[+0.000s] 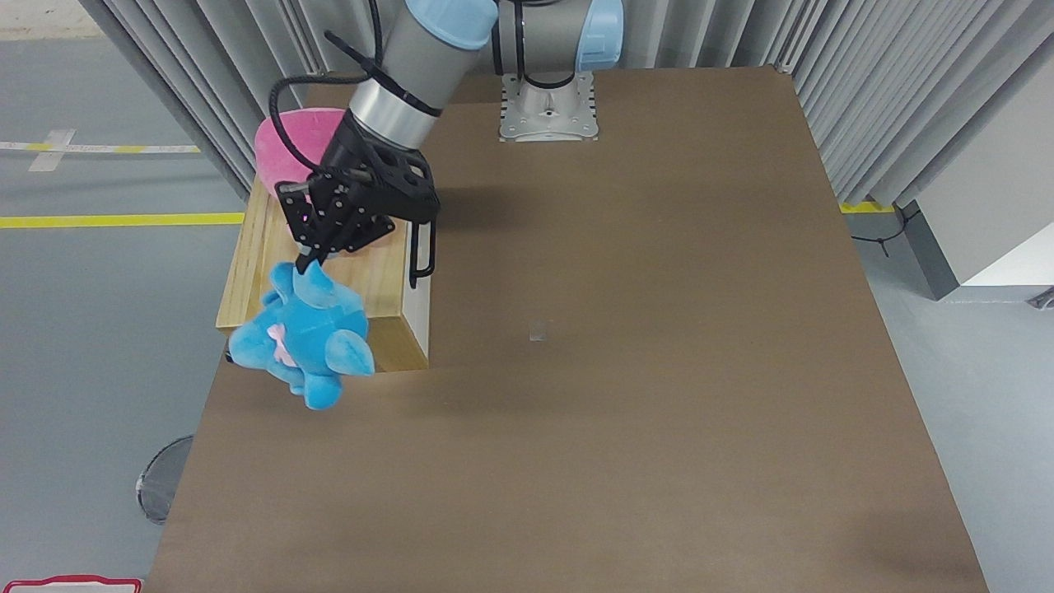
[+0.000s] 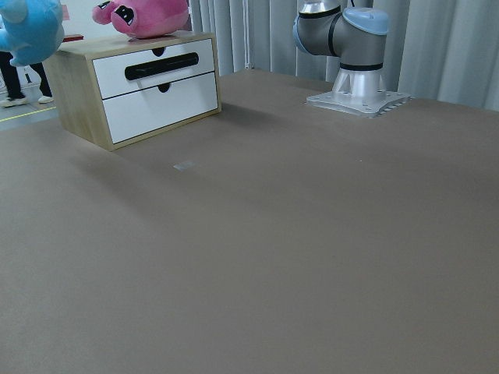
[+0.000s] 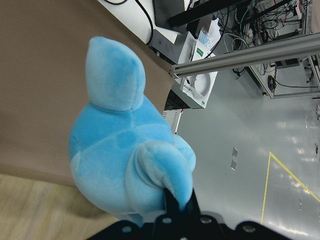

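A blue plush bear hangs from my gripper, which is shut on it, over the front end of the wooden drawer cabinet. In the left view the bear is high at the top-left edge, beside the cabinet. In the wrist view the bear fills the middle, pinched at the black gripper; the fingertips are mostly hidden by plush. A pink plush toy sits on the cabinet top, partly hidden by my arm in the front view.
The brown table is clear to the right and in front of the cabinet. The cabinet's white drawers have black handles. The table's left edge drops to the floor beside the cabinet.
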